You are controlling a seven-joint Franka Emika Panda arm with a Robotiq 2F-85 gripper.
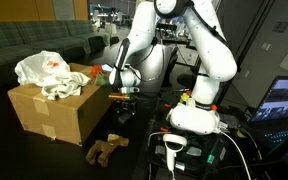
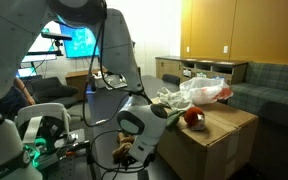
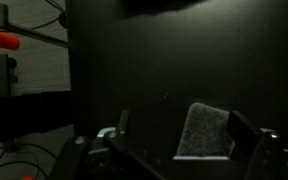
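In the wrist view, a small grey, roughly square piece (image 3: pixel 206 128) lies on the dark tabletop. My gripper is open above it, one finger to each side, with the piece nearer the right finger and nothing gripped. Exterior view 1 has the gripper (image 1: pixel 122 98) low over the table, just right of the cardboard box (image 1: pixel 52 120). From exterior view 2, the arm's white wrist (image 2: pixel 142 122) stands beside the box, and the fingers are hard to make out.
White bags (image 1: pixel 52 75) fill the box top, and a red round thing (image 2: pixel 194 118) sits at its edge. A brown object (image 1: pixel 105 150) lies at the table's front. Cables and a laptop (image 1: pixel 276 112) are on the right. Bare table separates box and brown object.
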